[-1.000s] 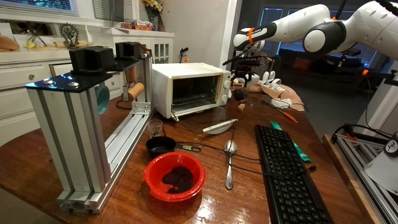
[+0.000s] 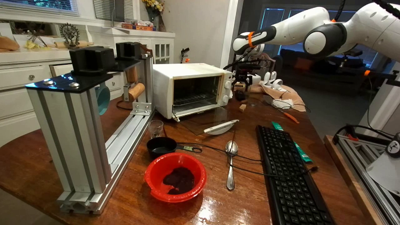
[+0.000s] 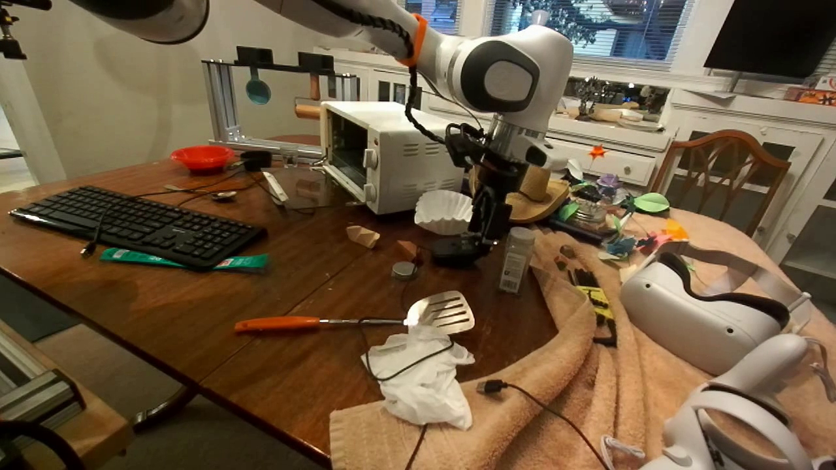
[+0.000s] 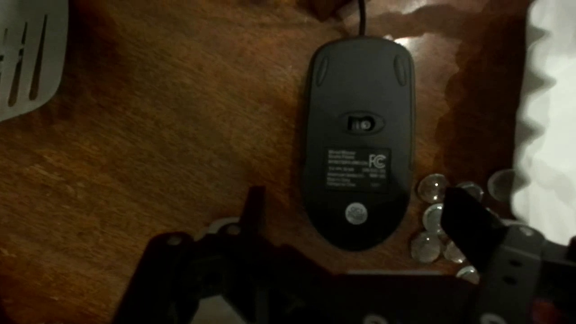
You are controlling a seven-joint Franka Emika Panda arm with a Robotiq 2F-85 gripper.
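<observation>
A black computer mouse (image 4: 356, 135) lies upside down on the wooden table, its label and sensor facing up and its cable leading away at the top of the wrist view. My gripper is open above the label end of the mouse. One finger (image 4: 252, 210) stands to the left of the mouse and the other to its right, with gaps visible in this view. In exterior view 2 the gripper (image 3: 482, 227) points down over the mouse (image 3: 454, 250), partly covering it. Nothing is seen held.
Several clear round pieces (image 4: 426, 245) lie right of the mouse, by white fluted paper (image 4: 548, 124). A clear labelled bottle (image 3: 514, 262) stands close to the gripper. The white toaster oven (image 3: 396, 156) is behind. An orange-handled spatula (image 3: 321, 322) and a peach towel (image 3: 541, 376) lie nearer the camera.
The forearm and gripper have moved slightly lower and a little left in exterior view 1. The objects on the table look unmoved.
</observation>
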